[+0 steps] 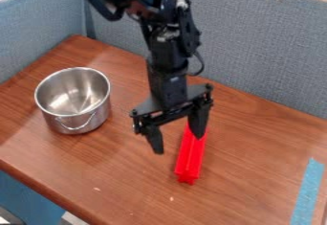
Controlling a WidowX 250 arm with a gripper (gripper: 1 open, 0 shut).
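My gripper (177, 137) hangs from the black arm in the middle of the view, open, with its two black fingers spread apart. A red bar-shaped object (190, 162) lies on the wooden table below and just beside the right finger; its upper end is partly hidden behind that finger. Whether the finger touches it I cannot tell. A steel pot (73, 102) stands at the left, apart from the gripper.
The wooden table (115, 176) is clear in front of the gripper and to the right. A light blue strip (307, 191) lies at the right edge. Grey padded walls (255, 42) bound the back and left.
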